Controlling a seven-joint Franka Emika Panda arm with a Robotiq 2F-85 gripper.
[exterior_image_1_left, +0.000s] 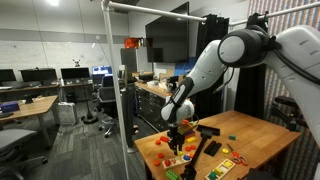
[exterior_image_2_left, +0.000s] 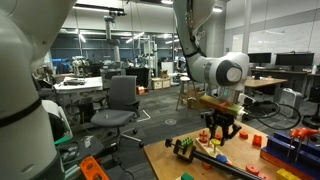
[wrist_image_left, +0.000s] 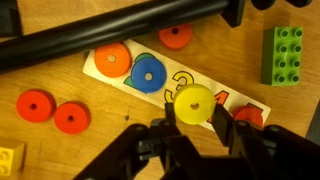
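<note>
In the wrist view my gripper is shut on a yellow disc, which sits between the two fingertips. The disc hides part of the pale wooden number board below it. On that board rest an orange disc and a blue disc at the left. Printed numbers 3 and 4 show further right, with a red-orange disc near the right end. Whether the yellow disc touches the board cannot be told. From the side, my gripper is over the table among the toys.
A long black bar crosses beside the board. Two red discs lie to its left, another red disc above it. A green block stands at the right and a yellow block at lower left.
</note>
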